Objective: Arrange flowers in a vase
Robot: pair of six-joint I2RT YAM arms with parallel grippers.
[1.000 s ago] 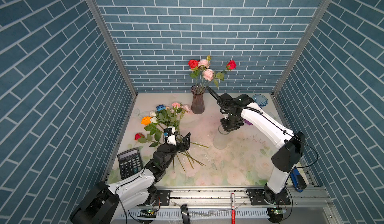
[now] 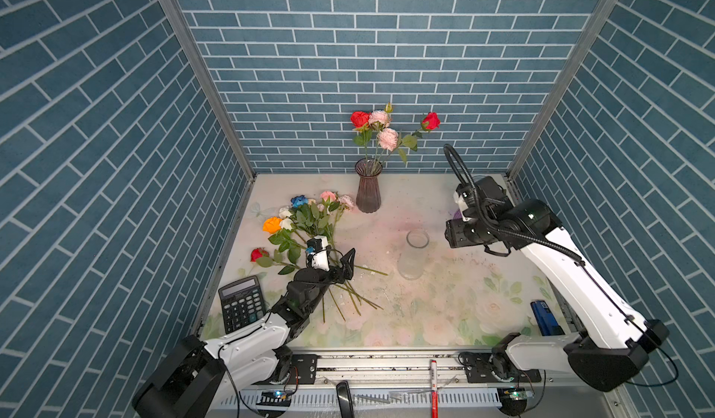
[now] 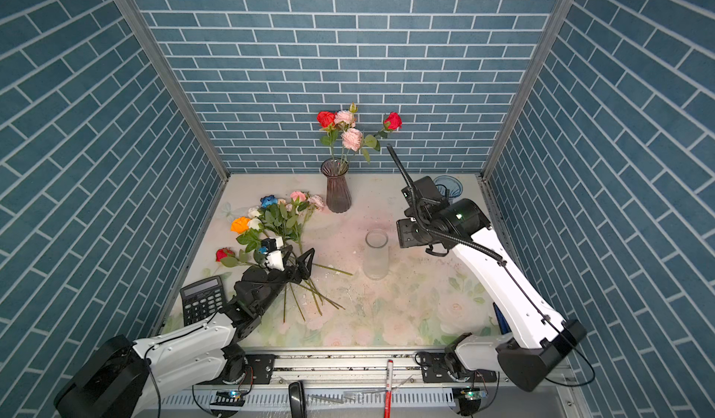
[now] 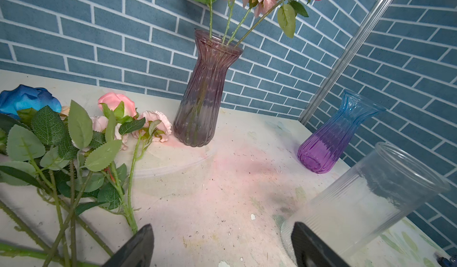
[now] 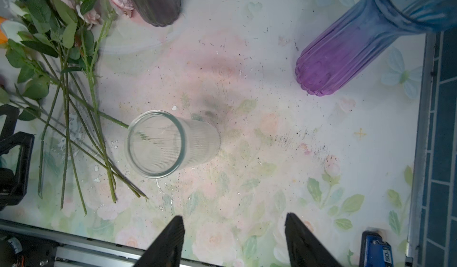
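Observation:
A smoked vase [image 2: 368, 194] at the back holds red and pink roses [image 2: 387, 138]. Loose flowers [image 2: 298, 217] lie on the left, stems toward the front. A clear glass vase [image 5: 197, 143] stands mid-table. A blue-purple vase [image 5: 333, 62] stands at the back right, mostly hidden by my right arm in the top left view. My left gripper [image 2: 341, 265] is open, low over the stems, left of the clear vase. My right gripper is open with nothing between its fingers, raised right of the clear vase.
A calculator [image 2: 240, 303] lies at the front left and a blue object [image 2: 545, 317] at the front right. The front middle of the table is mostly clear. Tiled walls close in the back and both sides.
My right arm has swung toward the right and front, its gripper moving away from above the clear vase. The left arm is still.

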